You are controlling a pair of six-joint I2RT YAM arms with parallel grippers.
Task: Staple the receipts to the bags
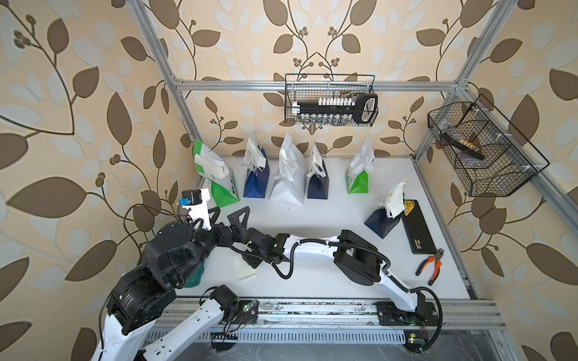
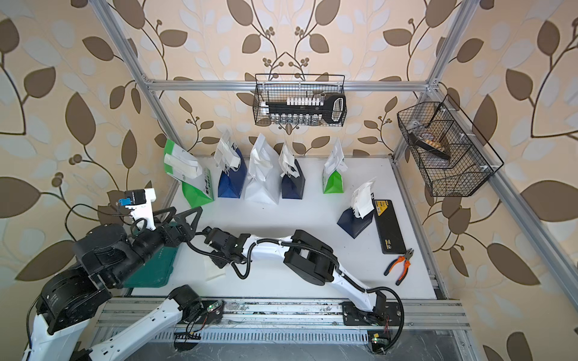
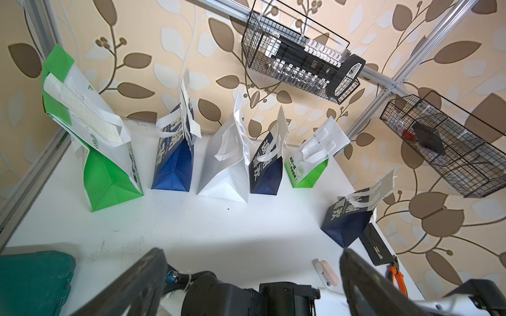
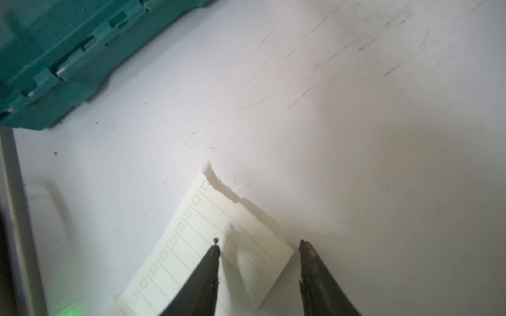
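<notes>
A cream receipt slip [image 4: 179, 258] with a torn edge lies flat on the table in the right wrist view. My right gripper is over its torn end, part open; one fingertip overlaps the paper in view and the other is just beyond its corner. Whether they touch it I cannot tell. Raised at the left, my left gripper stands open and empty. Along the back are a green-white bag [image 1: 225, 191], a blue bag [image 1: 257, 183], a white bag [image 1: 289, 189] and others. A navy bag [image 1: 382, 223] stands apart at right. Beyond the right arm lies a pink-white stapler [image 3: 327, 273].
A teal case [image 3: 37, 279] sits at the left edge. Right of the navy bag are a black flat box [image 1: 419, 228] and orange-handled pliers [image 1: 431, 264]. Wire baskets [image 1: 330, 111] hang above. Bare table lies between the bags and the right arm.
</notes>
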